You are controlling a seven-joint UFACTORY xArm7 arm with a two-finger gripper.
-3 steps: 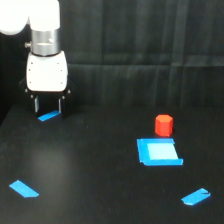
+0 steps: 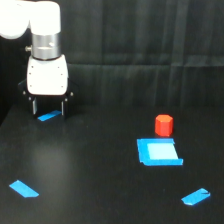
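Note:
My gripper is at the far left, pointing down over the dark table, its two fingers spread apart. I see nothing between them. Behind or beneath it lies a strip of blue tape. Well off to the right, a red block with an angular outline stands at the back edge of a white square that is bordered in blue tape.
Two more blue tape strips lie on the table, one at front left and one at front right. The dark tabletop between them is bare. A dark curtain closes off the back.
My gripper sits slightly lower in the view, and its fingers look a little farther apart. The red block and the taped square have not moved.

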